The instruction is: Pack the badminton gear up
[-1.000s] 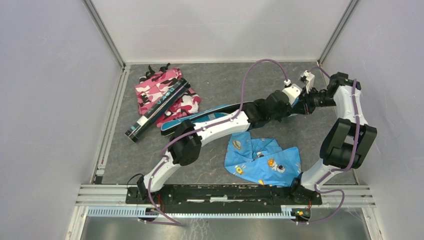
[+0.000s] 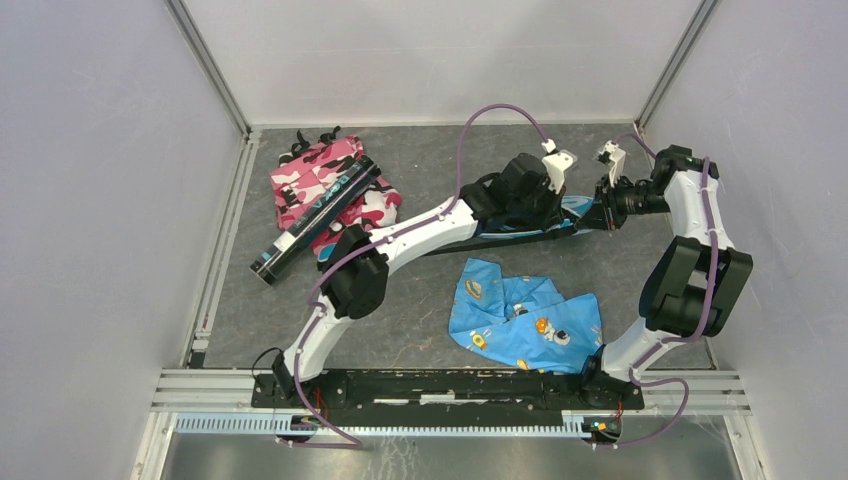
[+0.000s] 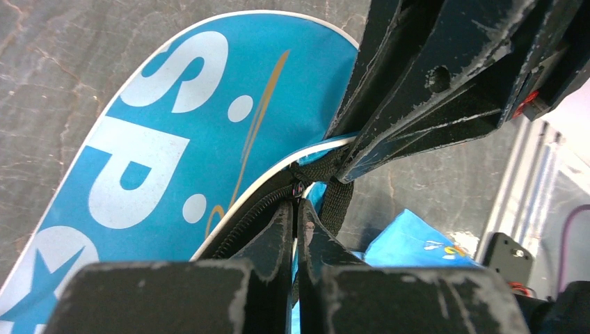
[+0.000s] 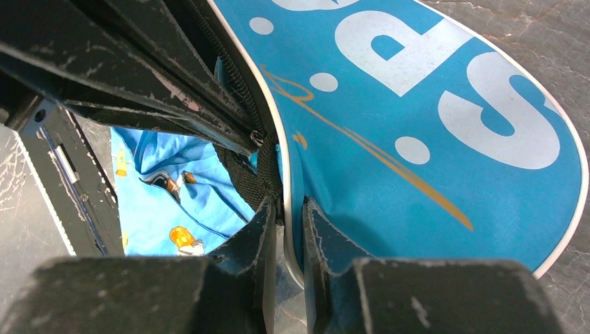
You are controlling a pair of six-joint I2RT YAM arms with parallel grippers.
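A blue racket bag [image 3: 139, 181] with white lettering and black edge lies beneath both arms, its rounded end at the right in the top view. My left gripper is shut on its zipper at the bag's rim. My right gripper is shut on the bag's white-piped edge [image 4: 278, 125], close beside the left one. A long black tube [image 2: 315, 220] rests diagonally on pink camouflage fabric [image 2: 305, 180] at the left.
A crumpled light-blue patterned cloth [image 2: 525, 330] lies at the front centre of the grey floor [image 2: 440, 160]. Walls enclose the left, back and right sides. Bare floor shows at the back centre and front left.
My left arm has moved back and leftward along the bag's rim. The right arm has stayed nearly still.
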